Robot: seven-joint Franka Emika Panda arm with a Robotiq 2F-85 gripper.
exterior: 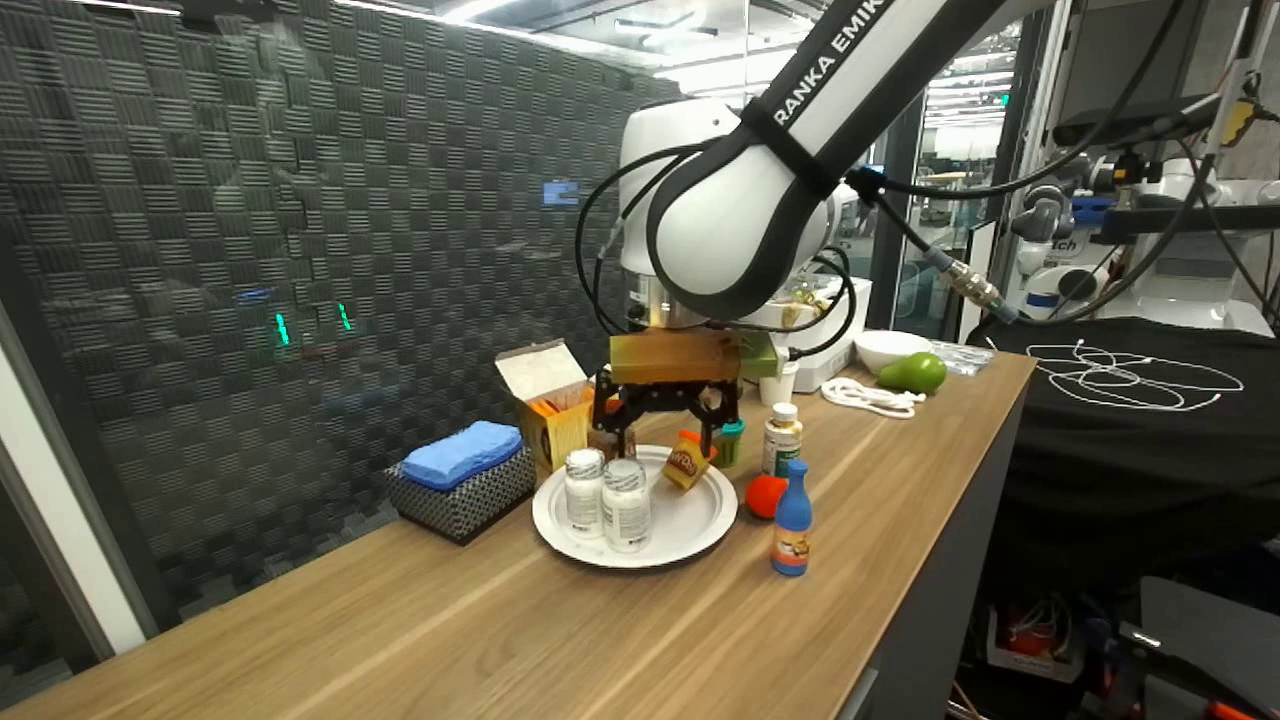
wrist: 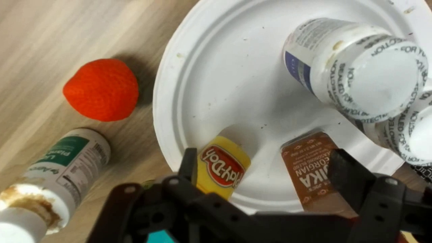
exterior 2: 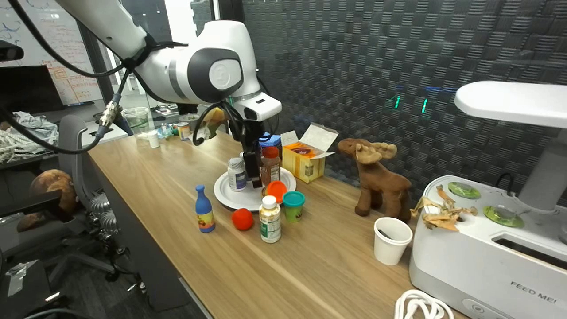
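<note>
My gripper (exterior: 667, 446) hangs over the rear of the white plate (exterior: 686, 546), open, its fingers spread wide. A yellow Play-Doh tub (exterior: 685, 464) with an orange lid leans over at the plate's rear right, close by one finger. In the wrist view the tub (wrist: 221, 166) is beside the left finger (wrist: 188, 164); whether they touch I cannot tell. A brown paprika jar (wrist: 309, 170) sits near the right finger (wrist: 349, 178), its lower part hidden. Two white bottles, one (exterior: 584, 494) beside the other (exterior: 626, 509), stand upright on the plate.
Right of the plate are a red-orange ball-like item (exterior: 764, 496), a supplement bottle (exterior: 782, 440), a blue bottle (exterior: 792, 522) and a teal-lidded tub (exterior 2: 293, 206). An open yellow box (exterior 2: 304, 161) stands behind. The counter's front (exterior: 480, 636) is clear.
</note>
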